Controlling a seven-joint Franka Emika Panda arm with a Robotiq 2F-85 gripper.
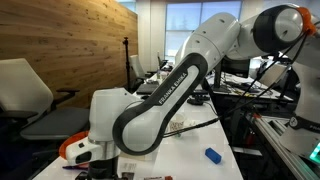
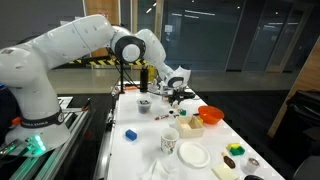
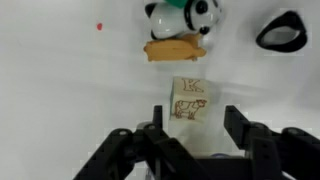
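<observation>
A small beige block with dark printed marks (image 3: 190,98) lies on the white table in the wrist view. My gripper stands open over it, with one black finger (image 3: 156,130) to its left and the other finger (image 3: 237,122) to its right. The block shows between and just beyond the fingertips; clear gaps separate it from both. In exterior view 1 the gripper is low at the bottom edge, its fingertips partly cut off. The gripper (image 2: 180,97) is small at the far end of the table in exterior view 2.
Close to the block lie an orange-brown piece (image 3: 175,48) and a black-and-white panda-like toy (image 3: 168,20). A black-and-white item (image 3: 283,32) sits at upper right. A blue block (image 1: 213,156) and a white plate (image 2: 194,155) lie farther off. The wrist view's left side is mostly clear.
</observation>
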